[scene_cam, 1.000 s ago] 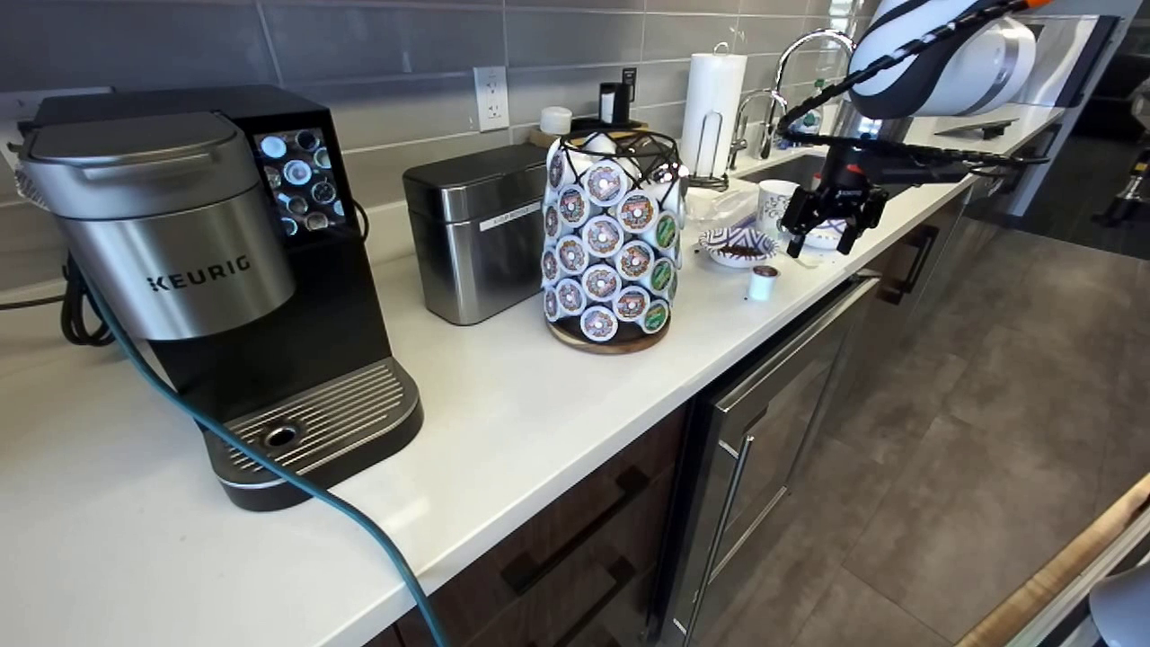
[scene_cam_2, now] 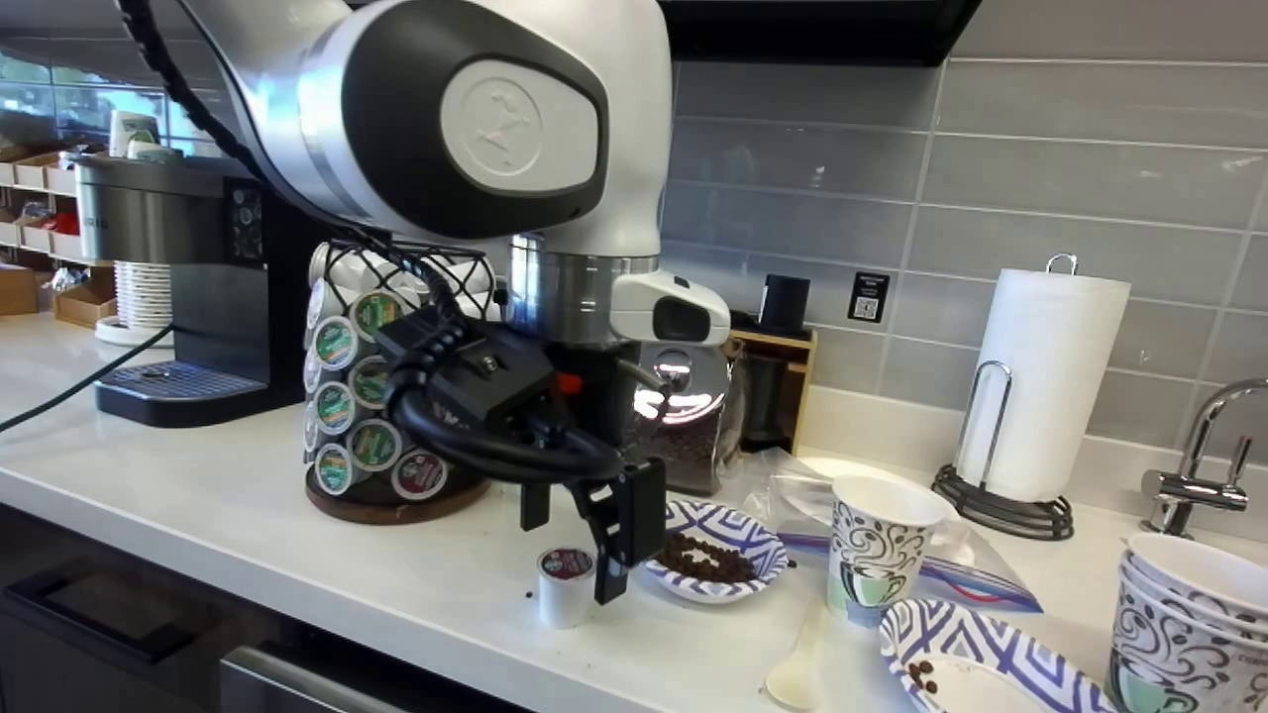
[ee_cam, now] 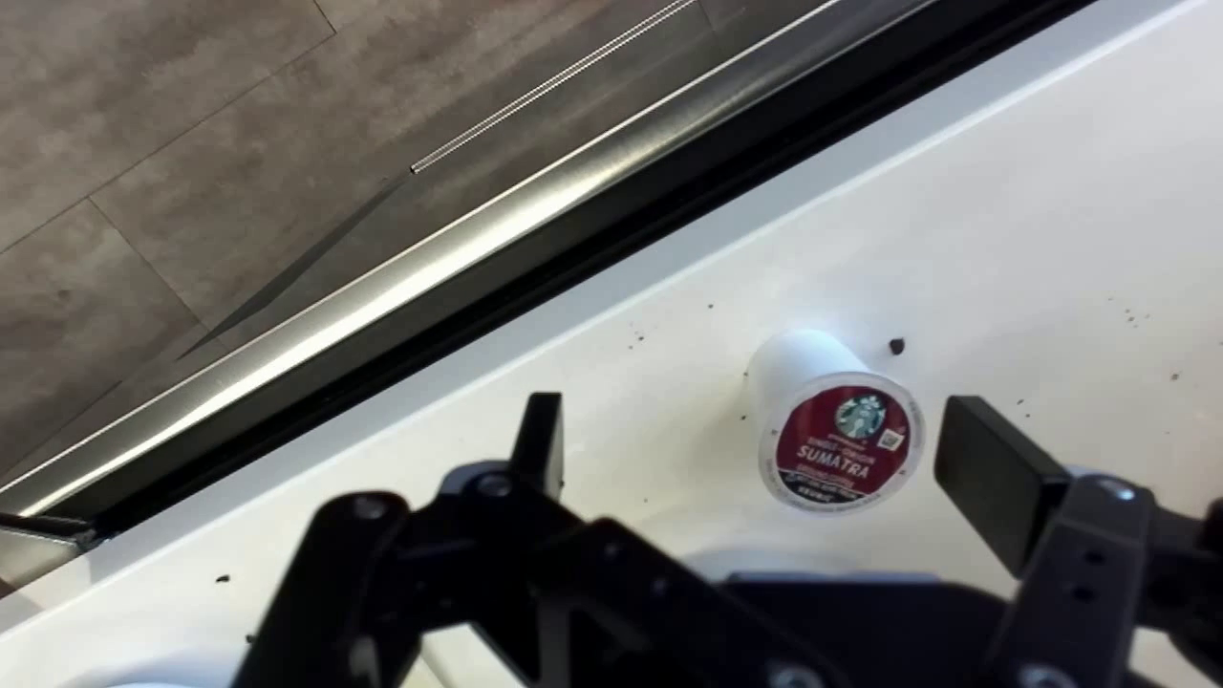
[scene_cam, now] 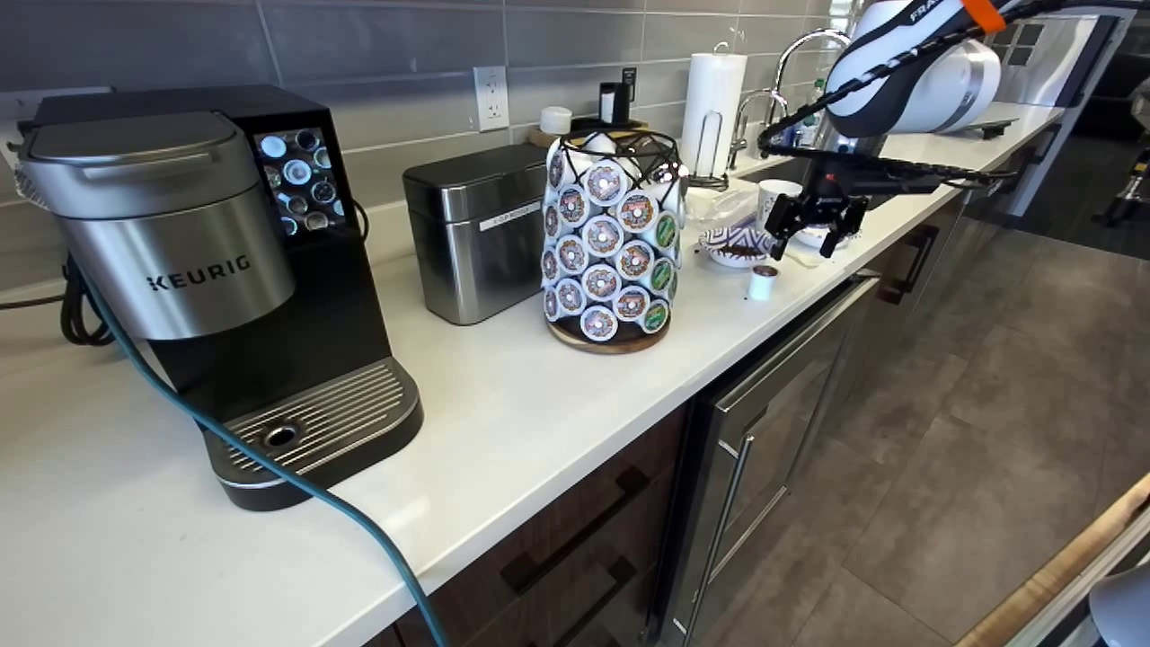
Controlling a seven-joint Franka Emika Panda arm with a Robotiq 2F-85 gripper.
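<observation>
A single coffee pod (ee_cam: 837,441), white with a dark red Sumatra lid, stands upright on the counter (ee_cam: 642,413) near the front edge. In exterior view 2 the same pod (scene_cam_2: 565,588) shows just below and beside the fingers. My gripper is open, its fingers spread wide with nothing held between them. From the wrist the pod appears within the gap, nearer the right finger (ee_cam: 997,482); the gripper looks to be above it and apart from it. In exterior view 1 my gripper (scene_cam: 800,246) hangs over the counter behind the small pod (scene_cam: 762,282).
A pod carousel (scene_cam: 609,248) and a Keurig machine (scene_cam: 205,280) stand farther along. Near the pod are a patterned bowl of coffee beans (scene_cam_2: 713,553), a paper cup (scene_cam_2: 880,541), a spoon (scene_cam_2: 793,677) and a second bowl (scene_cam_2: 987,665). Loose beans dot the counter.
My arm has shifted left in exterior view 1, bringing the open gripper closer to the single pod. The pod and the other objects are where they were.
</observation>
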